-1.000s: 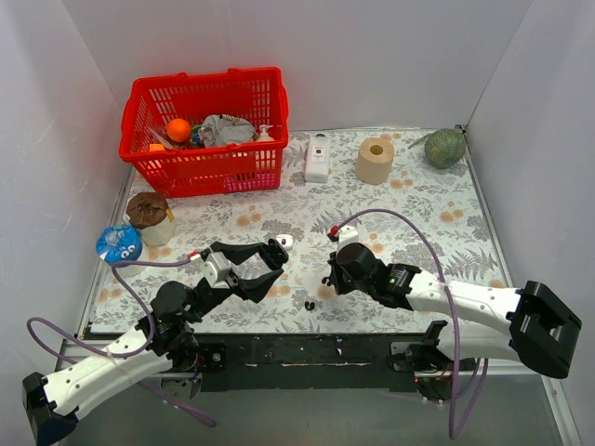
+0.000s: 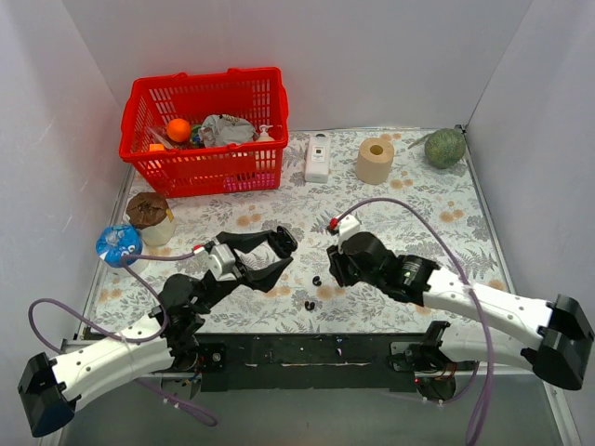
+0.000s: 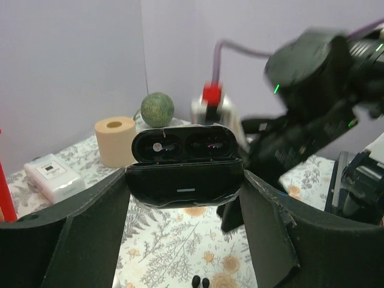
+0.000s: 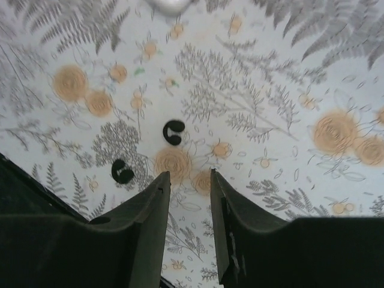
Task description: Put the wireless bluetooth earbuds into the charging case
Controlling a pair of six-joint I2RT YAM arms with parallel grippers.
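The black charging case [image 3: 185,185] is clasped between the fingers of my left gripper [image 2: 280,249], raised above the table. Its two hollows face the left wrist camera; whether anything sits in them I cannot tell. Two small black C-shaped earbuds lie apart on the patterned cloth: a farther earbud [image 4: 174,132] and a nearer earbud [image 4: 122,172], close to the table's front edge. In the top view my right gripper [image 2: 340,270] is just right of the farther earbud [image 2: 316,281]. Its fingers are part open with nothing between them [image 4: 189,175].
A red basket [image 2: 200,175] stands at the back left, with a white box [image 2: 317,158], a paper roll [image 2: 375,162] and a green melon [image 2: 445,149] along the back. A white object [image 4: 171,5] is partly in view. Cloth right of the earbuds is clear.
The farther earbud lies slightly farther left than before. Early on, the left gripper shifted right with the case, covering a white object.
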